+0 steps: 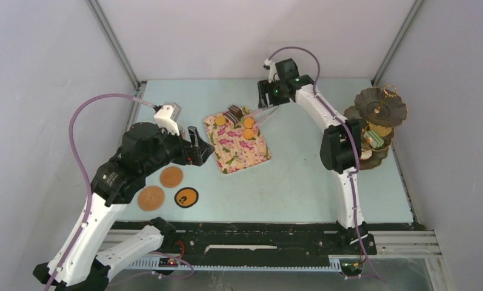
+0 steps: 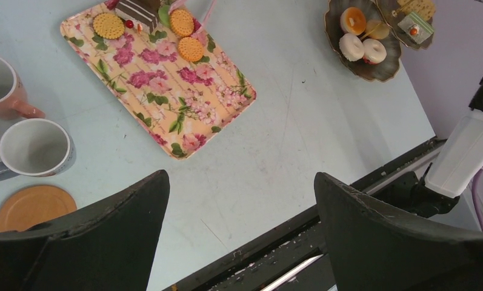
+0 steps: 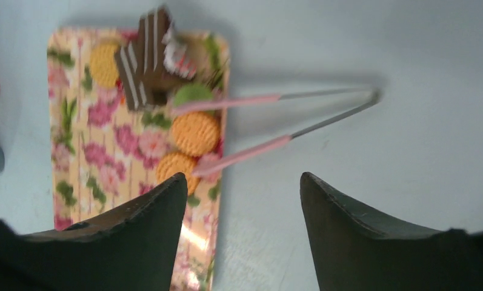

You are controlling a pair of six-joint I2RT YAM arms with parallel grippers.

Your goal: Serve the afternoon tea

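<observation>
A floral tray lies mid-table, bearing several round biscuits and slices of brown cake along its far end. Pink-tipped tongs lie splayed, their pink ends over the tray's edge by the biscuits and their metal bend out on the bare table. My right gripper hovers above the tongs, its fingers apart and nothing seen between them. Left of the tray, my left gripper hangs open and empty over the table. Two mugs, one pink and one grey, stand beside the tray in the left wrist view.
A tiered dark stand with cakes and sweets occupies the right side of the table. Round coasters lie at the front left. The table between tray and stand is clear.
</observation>
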